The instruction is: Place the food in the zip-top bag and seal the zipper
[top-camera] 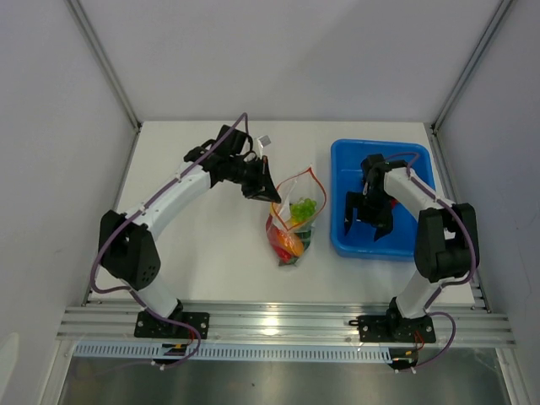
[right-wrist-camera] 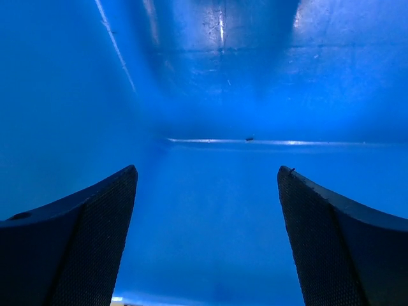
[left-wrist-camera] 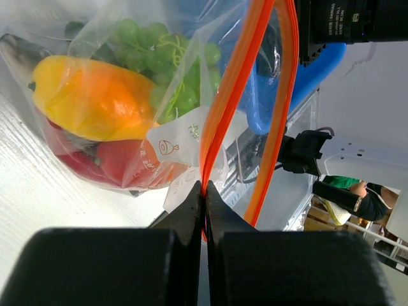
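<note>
The zip bag [top-camera: 287, 240] stands at table centre with green grapes [left-wrist-camera: 156, 57], a yellow-orange mango-like fruit [left-wrist-camera: 89, 95] and red food [left-wrist-camera: 121, 162] inside. My left gripper [top-camera: 272, 196] is shut at the bag's orange zipper edge [left-wrist-camera: 217, 127], pinching it at the fingertips. My right gripper [top-camera: 364, 224] is down inside the blue bin [top-camera: 371, 249], fingers [right-wrist-camera: 76, 248] apart over bare blue plastic. In the top view, red food in the bin is mostly hidden under the right arm.
The bin fills the table's right side, close to the bag. The white table [top-camera: 177, 253] is clear to the left and in front. Walls bound the sides and back.
</note>
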